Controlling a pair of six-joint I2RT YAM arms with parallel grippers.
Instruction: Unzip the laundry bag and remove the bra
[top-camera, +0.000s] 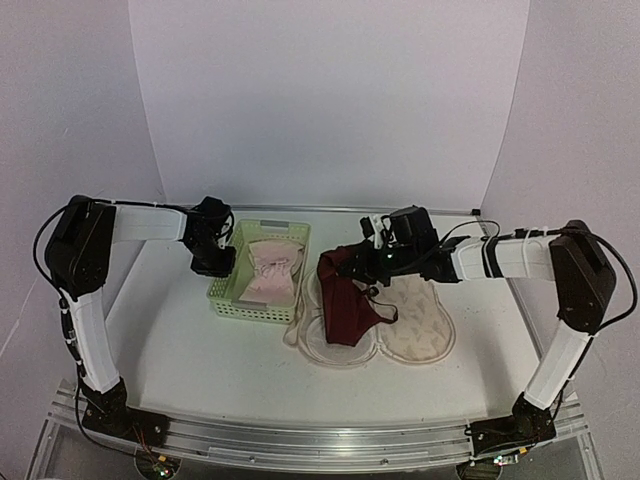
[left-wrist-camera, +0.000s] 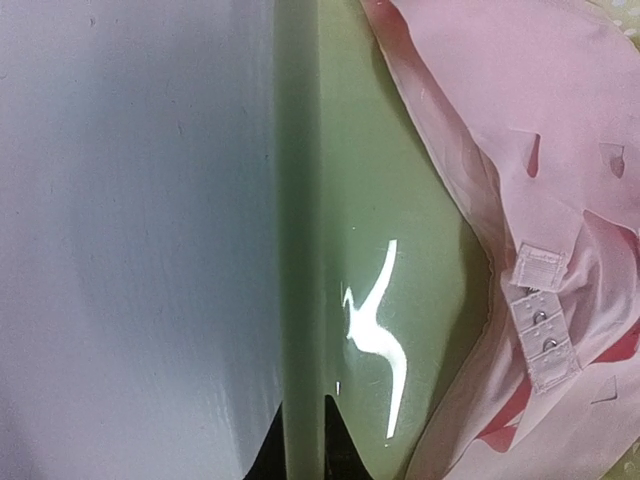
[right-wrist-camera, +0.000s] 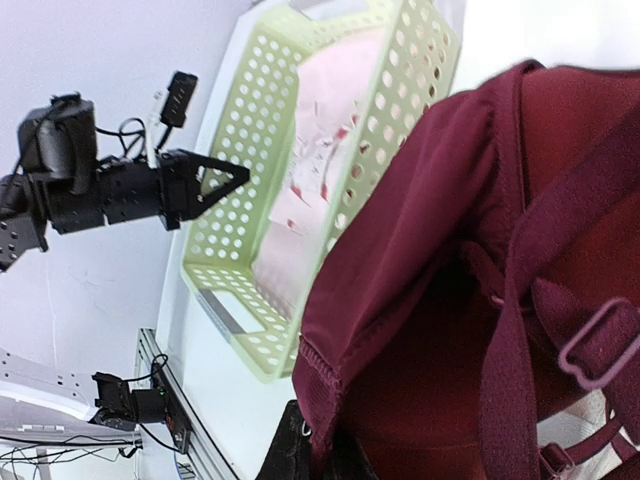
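The maroon bra (top-camera: 343, 313) hangs over the unfolded laundry bag (top-camera: 420, 325), partly covering its left half. My right gripper is shut on an edge of the bra, whose cup, strap and strap ring fill the right wrist view. Beside the bag stands a green basket (top-camera: 252, 311) with a pink bra (top-camera: 270, 272) inside. At the basket's left wall, my left gripper is shut on the basket rim (left-wrist-camera: 300, 250), one finger on each side of it.
White table (top-camera: 230, 370) in front of the basket and bag is clear. The basket's near-right corner stands close to the bag's left edge. A metal rail (top-camera: 300, 440) runs along the front.
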